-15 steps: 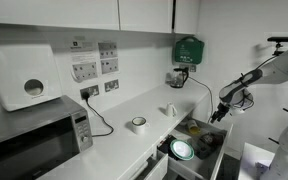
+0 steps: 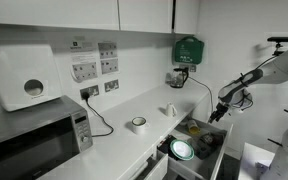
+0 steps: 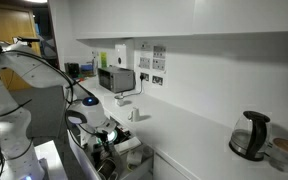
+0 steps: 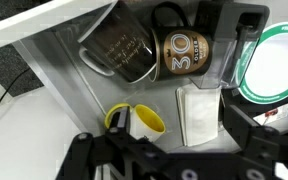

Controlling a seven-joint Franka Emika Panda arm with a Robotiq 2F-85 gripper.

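Note:
My gripper is open above a drawer, its dark fingers entering from the bottom of the wrist view with nothing held between them. Beneath it the drawer holds a dark mug (image 4: 122, 42) lying on its side and a black-and-brown mug (image 4: 182, 48) marked "30". A yellow-and-white cup (image 4: 146, 122) lies near the left finger. Between the fingers, lower down, is a flat white item (image 4: 198, 112). To the right are a clear glass-like container (image 4: 228, 48) and a white plate (image 4: 276, 65) with a green rim. In exterior view 1 the gripper (image 2: 216, 116) hangs at the drawer's far end.
The drawer's pale wall (image 4: 46, 72) bounds the left side. On the counter (image 2: 114, 130) stand a microwave (image 2: 39, 140), a white mug (image 2: 138, 125) and a white jug (image 2: 171, 109). A kettle (image 3: 249, 135) stands farther right in exterior view 2. Much of the counter is clear.

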